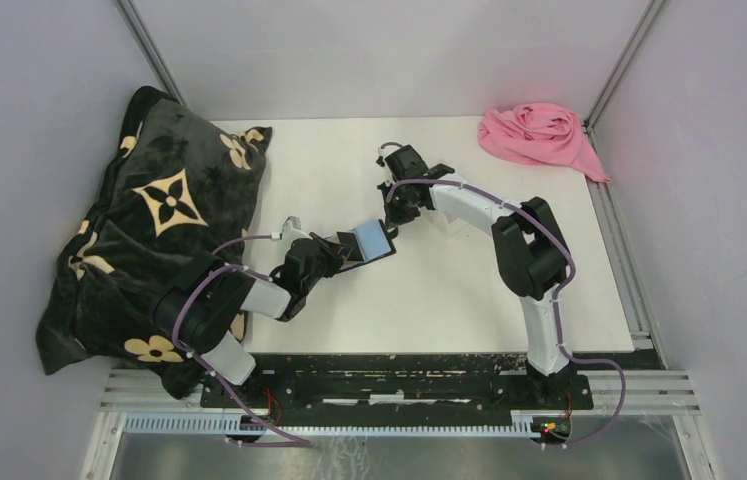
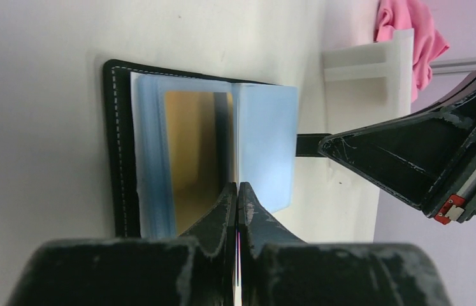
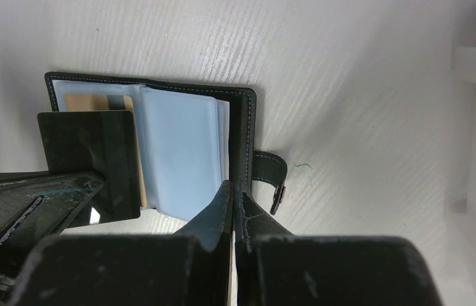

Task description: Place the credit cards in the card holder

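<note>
The open card holder (image 3: 184, 150), dark with pale blue sleeves, lies on the table; a gold card (image 2: 187, 153) with a dark stripe sits in its left sleeve. A black card (image 3: 88, 143) is gripped by my left gripper (image 1: 340, 250) above that left side, overlapping the gold card in the right wrist view. From the left wrist camera the black card shows only as a thin edge between the fingers. At the holder's right part, by its strap (image 3: 269, 171), my right gripper is shut with nothing visible between its fingers.
A white box (image 2: 366, 76) stands right of the holder, partly behind the right arm from above. The pink cloth (image 1: 539, 135) is at the back right, and a dark patterned cushion (image 1: 164, 200) covers the left side. The table's front middle is free.
</note>
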